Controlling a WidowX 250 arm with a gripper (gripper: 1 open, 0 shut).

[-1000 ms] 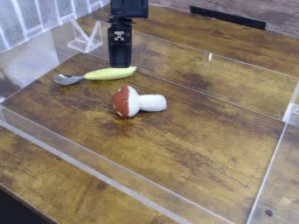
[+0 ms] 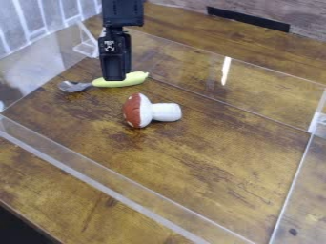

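Observation:
My black gripper (image 2: 114, 69) hangs at the upper left, pointing down just above a spoon with a pale yellow-green handle (image 2: 120, 80) and a silver bowl (image 2: 74, 87). Its fingers are dark and seen nearly side-on, with nothing visibly held. In the middle lies a toy mushroom (image 2: 137, 111) with a red-and-white cap and a white stem (image 2: 166, 111), on its side on the wooden surface.
Clear plastic walls (image 2: 312, 181) surround the wooden work area (image 2: 216, 162). The right and front parts of that area are empty. A white bracket and railing stand at the back left.
The gripper has come lower and moved slightly left, toward the spoon's handle. The spoon and mushroom look unmoved.

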